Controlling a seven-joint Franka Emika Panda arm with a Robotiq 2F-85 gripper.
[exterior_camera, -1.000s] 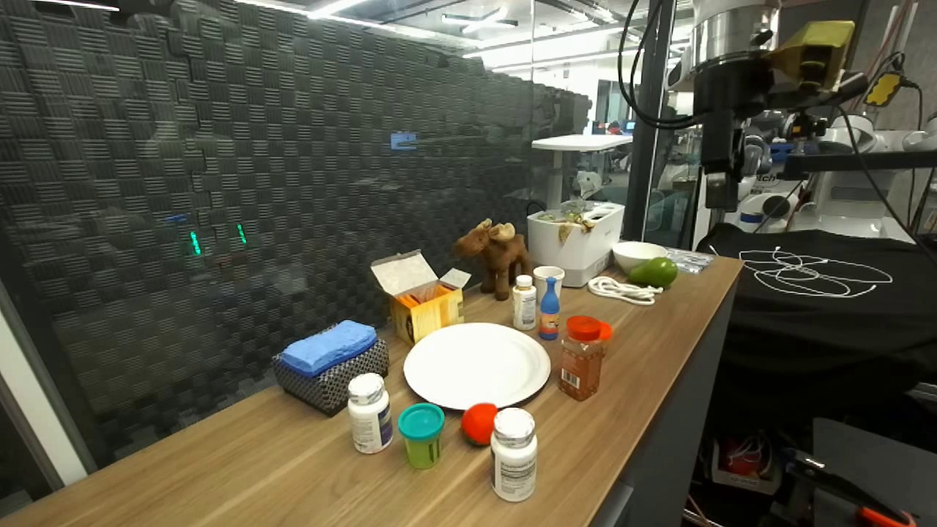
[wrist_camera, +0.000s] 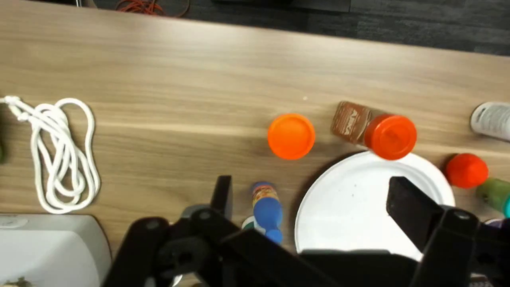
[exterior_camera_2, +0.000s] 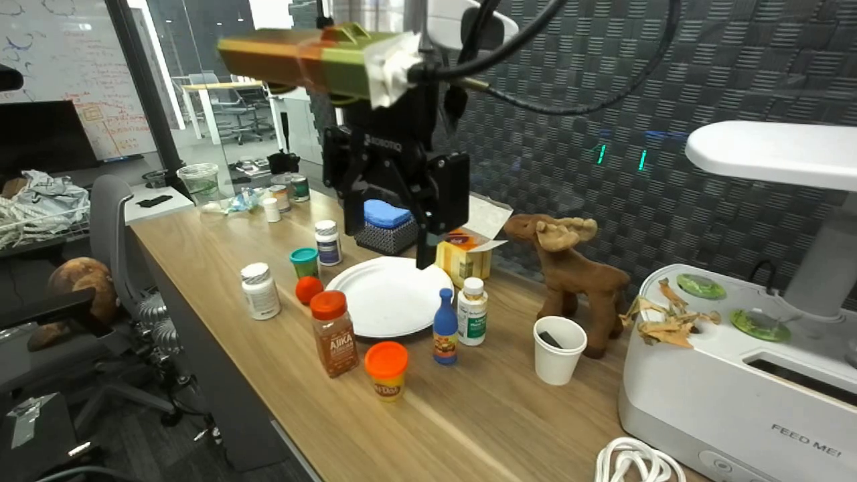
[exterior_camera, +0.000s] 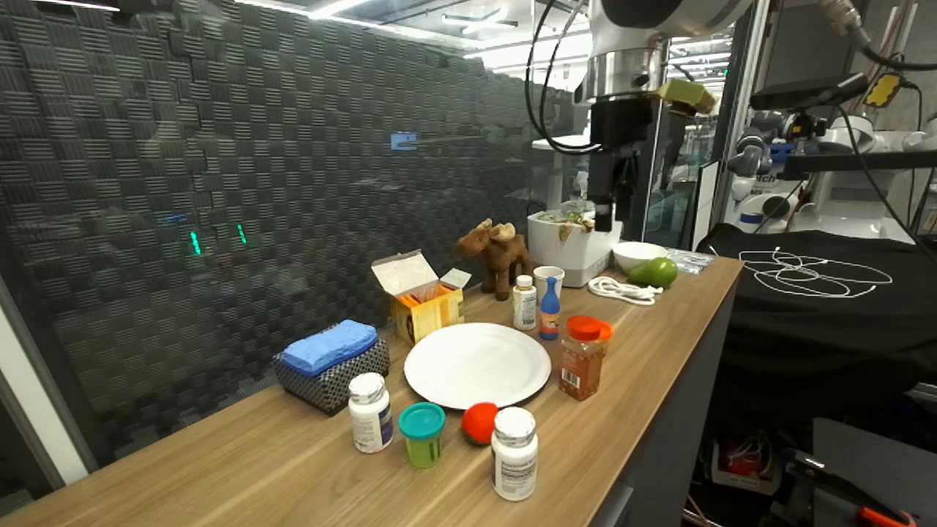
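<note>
My gripper [exterior_camera_2: 385, 245] hangs open above the counter, nothing between its fingers. In the wrist view its two black fingers [wrist_camera: 222, 198] stand wide apart, one near a small blue bottle [wrist_camera: 267, 210], the other over the white plate [wrist_camera: 349, 210]. The plate lies bare on the wood. An orange-lidded Play-Doh tub [exterior_camera_2: 387, 371] and a red-lidded spice jar [exterior_camera_2: 333, 333] stand by it on the counter's open side. Beside the blue bottle is a white bottle with a green label [exterior_camera_2: 472, 313]. A red ball-like object [exterior_camera: 480, 423] sits at the plate's edge.
White pill bottles [exterior_camera: 514, 457] and a teal-lidded tub [exterior_camera: 422, 435] stand near the plate. Along the wall are a yellow box [exterior_camera: 427, 307], a toy moose [exterior_camera_2: 574, 277], a paper cup [exterior_camera_2: 558, 349] and a white planter [exterior_camera_2: 739, 385]. White cord [wrist_camera: 64, 158] lies on the wood.
The arm has swung leftward in exterior view 1, from beyond the counter's edge to over the counter. The objects on the counter appear unmoved.
</note>
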